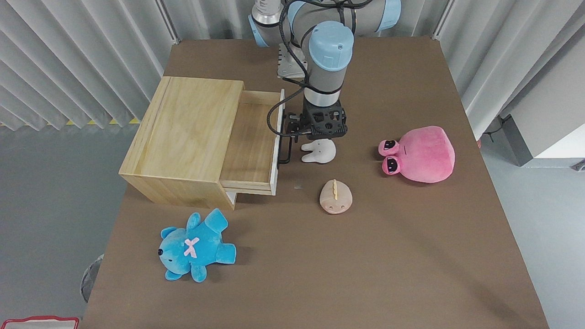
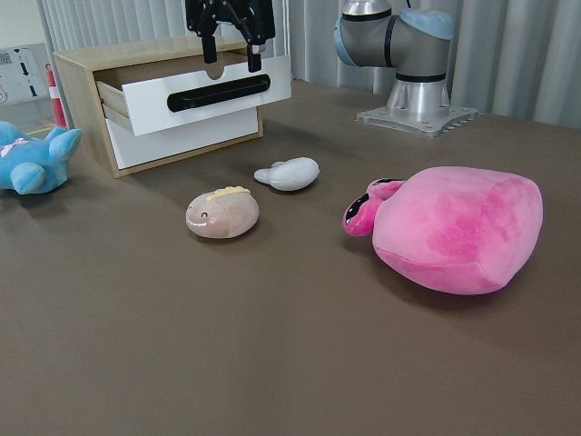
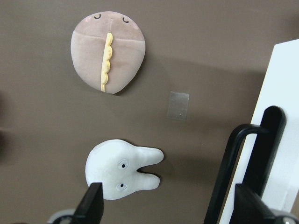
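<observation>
A wooden drawer unit has its upper drawer pulled out and empty in the front view. My gripper hangs above the drawer's white front beside its black handle; its two fingers stand apart. The white rabbit plush lies on the table beside the drawer, below my gripper. A beige round plush lies nearer the front, a pink plush to the right, and a blue bear at front left.
The brown tabletop is clear in the front right. The robot base stands at the back. A small clear patch lies between the beige plush and the drawer.
</observation>
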